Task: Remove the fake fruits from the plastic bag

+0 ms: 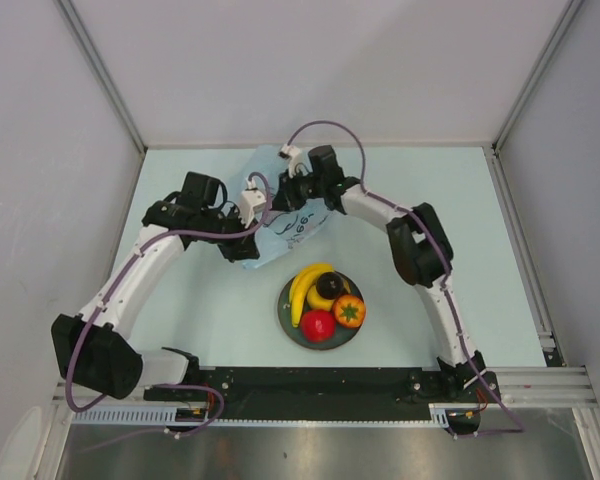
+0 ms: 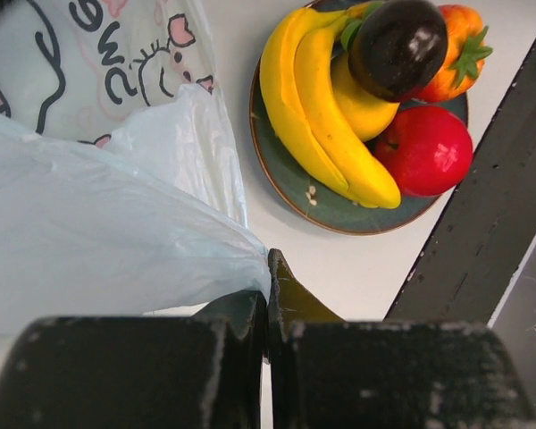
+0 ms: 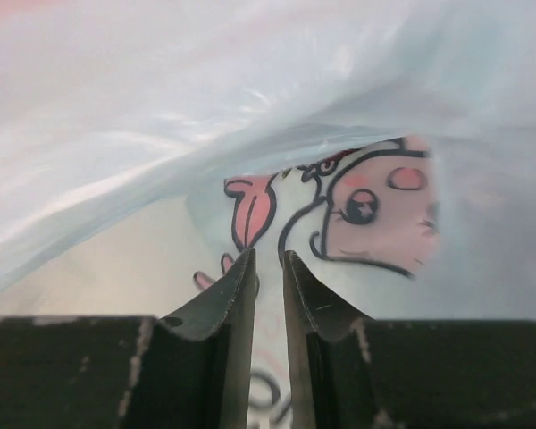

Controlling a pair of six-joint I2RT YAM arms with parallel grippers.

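A pale blue, printed plastic bag (image 1: pixel 305 228) lies at the back middle of the table. My left gripper is shut on a gathered edge of it, pulling the film taut. Amid the bag's film, my right gripper is shut except for a narrow gap. Printed film shows behind that gap; whether any is pinched I cannot tell. On the dark plate (image 2: pixel 290 192) rest bananas (image 2: pixel 317 107), a yellow fruit (image 2: pixel 362 103), a dark round fruit (image 2: pixel 398 49), a red fruit (image 2: pixel 424 150) and an orange one (image 2: pixel 451 54). No fruit is visible inside the bag.
The plate stands in front of the bag, close to the dark front edge (image 1: pixel 310 385). White table (image 1: pixel 455 200) lies clear on the right. Both arms reach in over the bag from the sides.
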